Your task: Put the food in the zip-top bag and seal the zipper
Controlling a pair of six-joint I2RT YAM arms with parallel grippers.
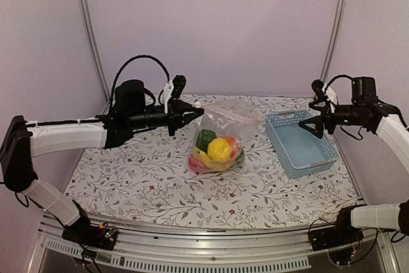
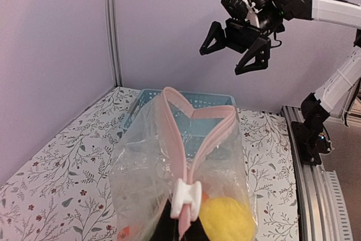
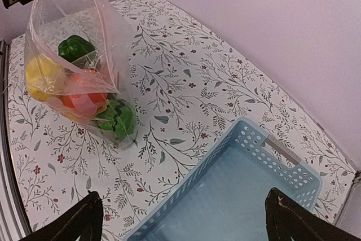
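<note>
The clear zip top bag [image 1: 231, 118] stands mid-table, its pink zipper strip [image 2: 176, 134] parted into a loop. Inside it lie a yellow food piece [image 1: 220, 149], a dark green pepper [image 3: 76, 48], a red-orange piece [image 3: 84, 90] and a green one [image 3: 117, 118]. My left gripper [image 1: 200, 112] is shut on the end of the zipper strip, just behind the white slider [image 2: 186, 198]. Over the blue basket, my right gripper [image 1: 311, 117] hangs open and empty, apart from the bag; its dark fingers [image 3: 285, 215] spread wide in the right wrist view.
The blue basket [image 1: 284, 140] at the right of the table is empty. Floral tablecloth [image 1: 147, 183] lies bare in front of the bag and to its left. Walls close off the back and sides.
</note>
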